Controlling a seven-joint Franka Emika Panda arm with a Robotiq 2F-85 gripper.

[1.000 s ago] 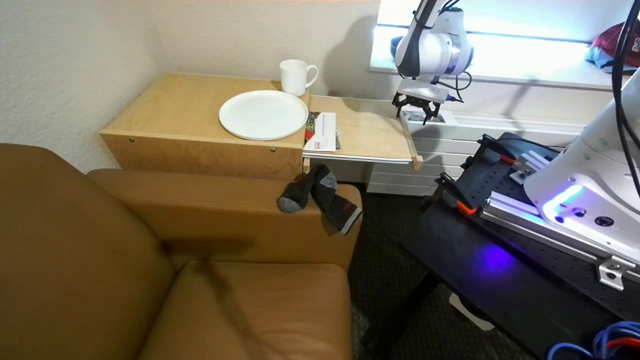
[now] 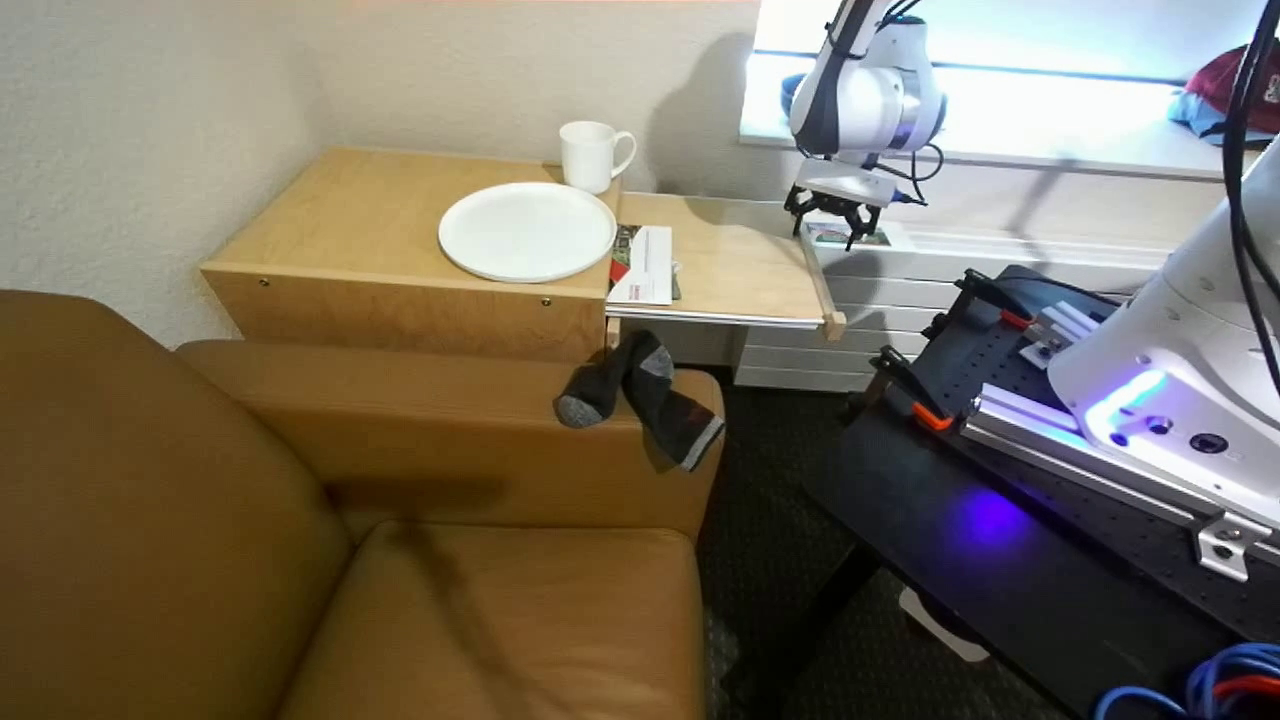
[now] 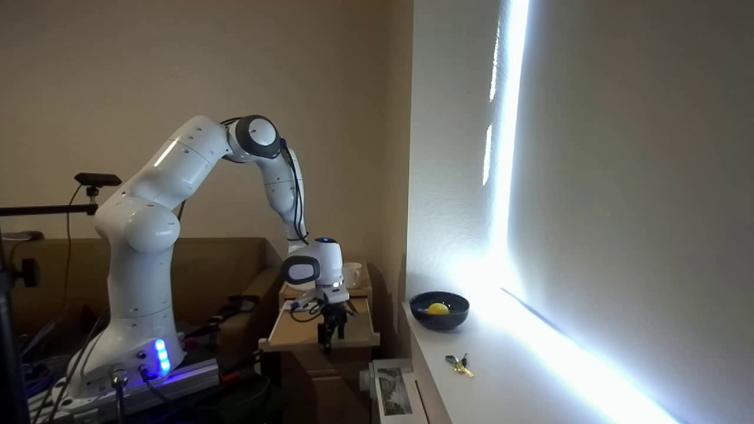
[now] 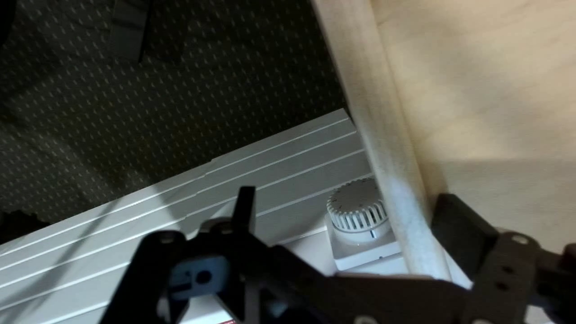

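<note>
My gripper [image 2: 825,224] stands open at the far end of the pulled-out drawer [image 2: 734,258]. In the wrist view, the drawer's wooden front edge [image 4: 384,127] runs between the two spread fingers. One dark finger [image 4: 459,229] is on the drawer's inner side, close against the wood or touching it; I cannot tell which. The other finger [image 4: 245,208] is outside, well apart from the edge, over the white radiator. Inside the drawer lies a white leaflet [image 2: 648,266], with something small and grey partly hidden beside it.
On the cabinet top are a white plate [image 2: 528,232] and a white mug [image 2: 588,158]. Dark socks [image 2: 654,396] drape over the sofa arm. A radiator knob [image 4: 356,208] sits just outside the drawer edge. A dark bowl [image 3: 439,321] with a yellow item stands on the windowsill.
</note>
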